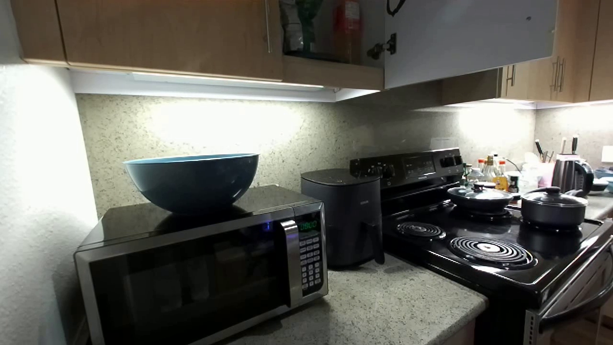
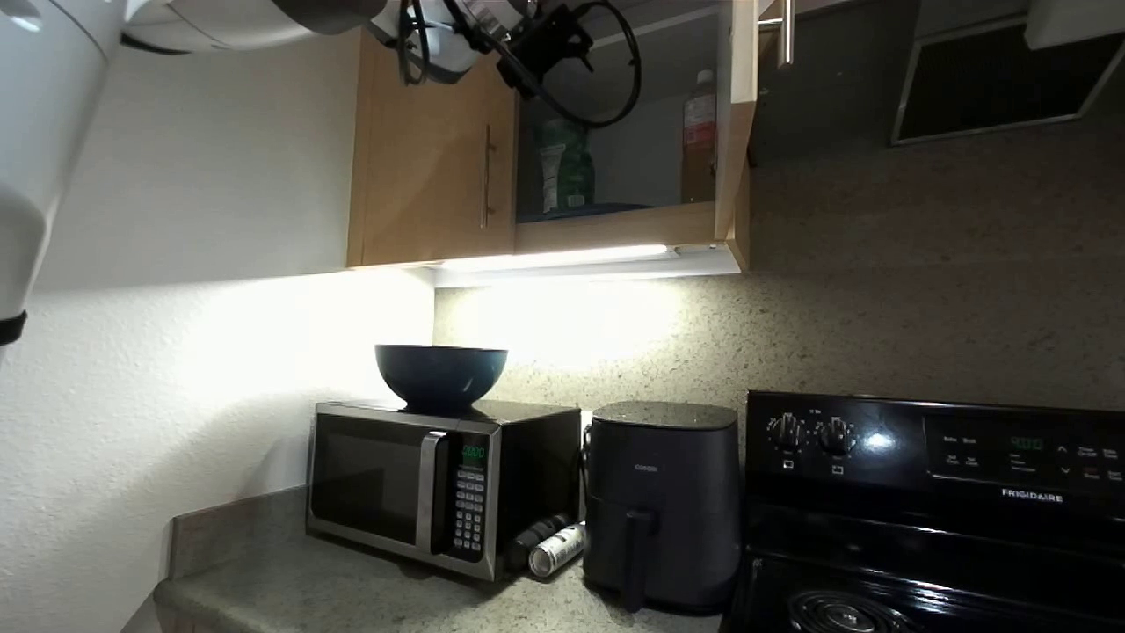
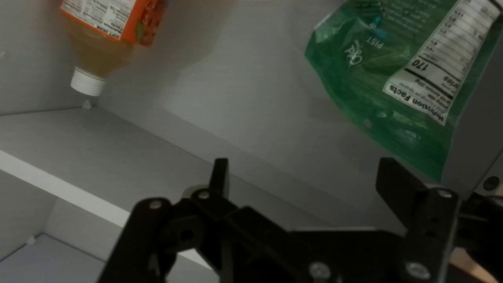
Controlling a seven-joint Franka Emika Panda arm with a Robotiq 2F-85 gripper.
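Note:
In the wrist view my gripper is open, its two black fingers wide apart with nothing between them. Beyond the right finger is a green bag (image 3: 377, 89) with a nutrition label. An orange-labelled bottle (image 3: 106, 33) with a white cap is at the upper left of that view, clear of my fingers. Both items also show inside the open upper cabinet in the second exterior view: the green bag (image 2: 572, 163) to the left, the bottle (image 2: 699, 116) to the right. My fingertips are out of sight in the first exterior view.
A cabinet door (image 1: 471, 37) stands swung open at the right of the opening. Below are a microwave (image 1: 201, 276) with a blue bowl (image 1: 195, 181) on top, a black air fryer (image 1: 345, 221) and a stove (image 1: 454, 235). A shelf edge (image 3: 61, 184) crosses the wrist view.

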